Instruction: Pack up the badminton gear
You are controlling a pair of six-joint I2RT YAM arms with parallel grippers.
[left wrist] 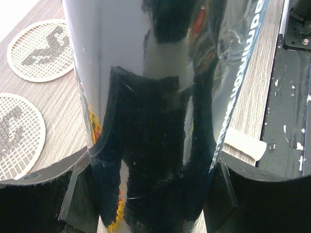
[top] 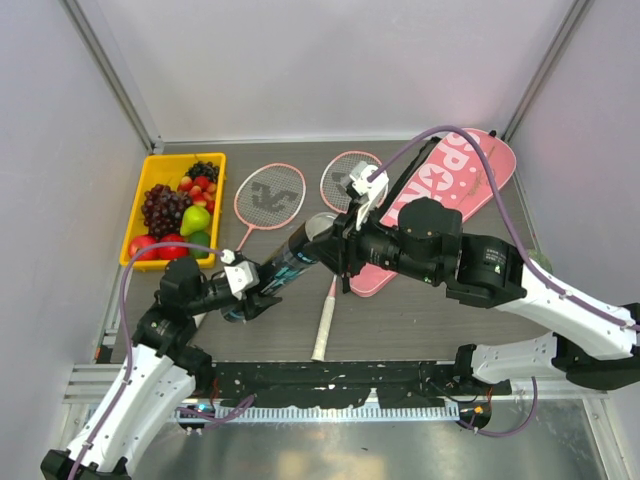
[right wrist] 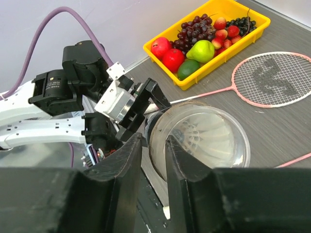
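Note:
My left gripper (top: pixel 250 295) is shut on a dark shuttlecock tube (left wrist: pixel 150 121), which it holds tilted up toward the right. My right gripper (top: pixel 343 250) is at the tube's clear end (right wrist: pixel 204 141), its fingers at the rim; whether they grip it is unclear. Two badminton rackets lie on the table, a left one (top: pixel 270 195) and a right one (top: pixel 347 175), whose white handle (top: pixel 325 330) points toward the front. The pink racket bag (top: pixel 470 170) lies at the right, partly hidden by my right arm.
A yellow crate of fruit (top: pixel 133 215) stands at the back left. The grey table (top: pixel 420 330) has bare room at the front right. Walls enclose the back and sides.

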